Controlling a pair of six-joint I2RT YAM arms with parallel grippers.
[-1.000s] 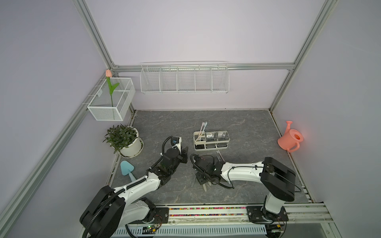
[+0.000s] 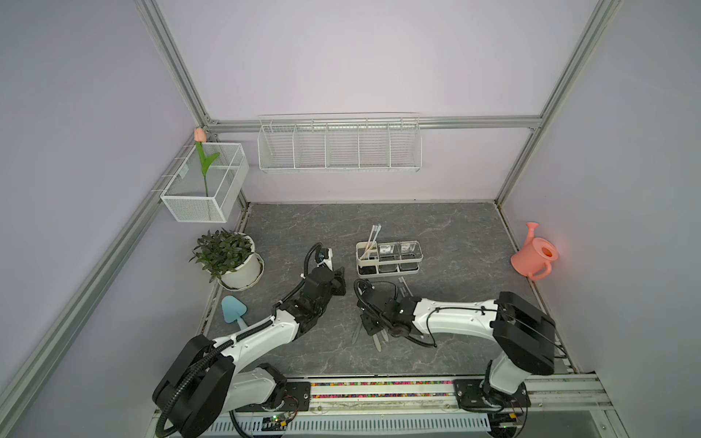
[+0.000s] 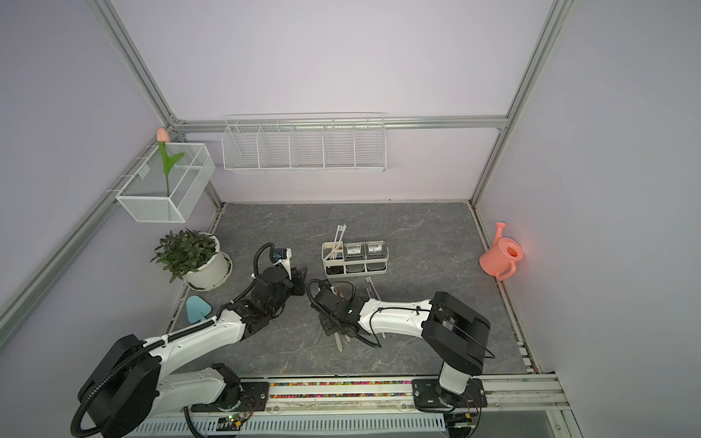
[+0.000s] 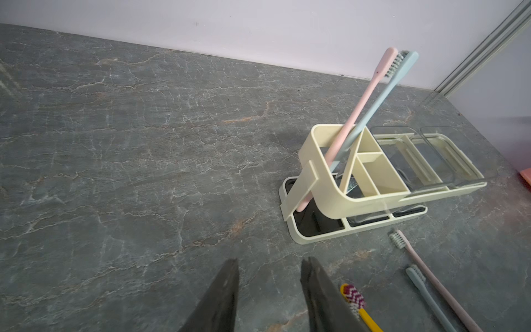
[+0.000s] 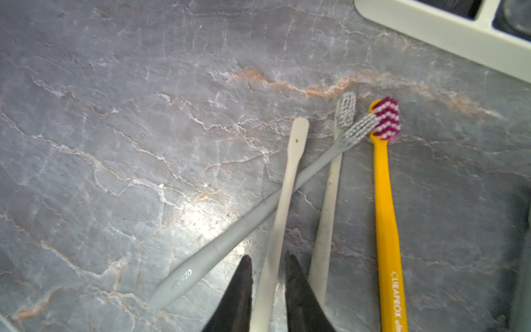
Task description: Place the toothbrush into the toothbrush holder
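The cream toothbrush holder (image 4: pixel 359 204) stands toward the back of the table, a pink toothbrush (image 4: pixel 362 102) and a light blue toothbrush (image 4: pixel 381 99) leaning in its left compartment. In front of it several loose brushes lie on the table. Under my right gripper, a cream toothbrush (image 5: pixel 283 210) runs between its fingers, crossing over a grey toothbrush (image 5: pixel 237 229). The fingers stand part open, with a gap beside the cream handle. A yellow toothbrush (image 5: pixel 384 204) lies to the right. Left of the holder, my left gripper is open and empty.
Another pale toothbrush (image 5: pixel 332 204) lies beside the cream one. A pink brush (image 4: pixel 437 279) and a blue-grey brush (image 4: pixel 428 296) lie farther right. A potted plant (image 2: pixel 232 259) stands at the left. The table's back left is clear.
The left gripper has moved slightly forward, toward the back of the table. My right arm has shifted a little to the right. The holder has not moved.
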